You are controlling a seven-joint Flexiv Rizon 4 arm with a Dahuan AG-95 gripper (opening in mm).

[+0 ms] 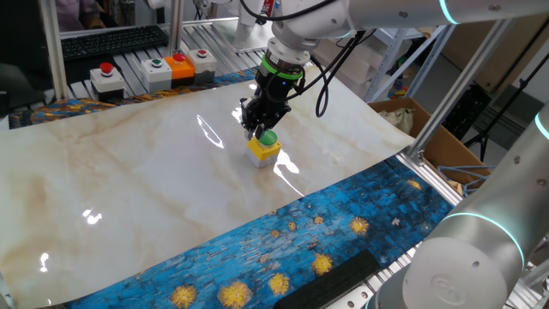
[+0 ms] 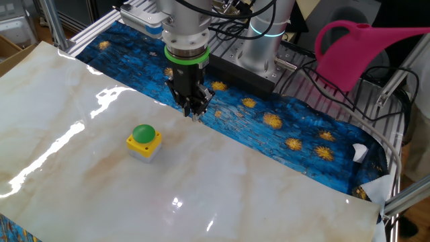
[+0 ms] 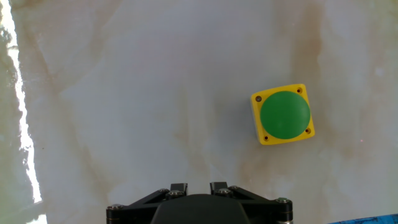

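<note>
A green push button on a yellow-topped box [image 3: 285, 115] sits upright on the marbled sheet, right of centre in the wrist view. Exterior view 2 shows the same button box [image 2: 144, 142] standing apart from my gripper [image 2: 193, 115], which hangs above the sheet to its right and further back. At the bottom of the wrist view my gripper has its two fingertips a small gap apart, with nothing between them. From exterior view 1 the gripper [image 1: 256, 134] overlaps the box's upper left edge by line of sight.
Several other button boxes, one with a red button [image 1: 107, 79], stand beyond the sheet near a keyboard [image 1: 120, 49]. A pink watering can [image 2: 356, 54] is beside the robot base. The marbled sheet [image 1: 129, 180] is otherwise clear, bordered by blue flowered cloth [image 1: 283, 249].
</note>
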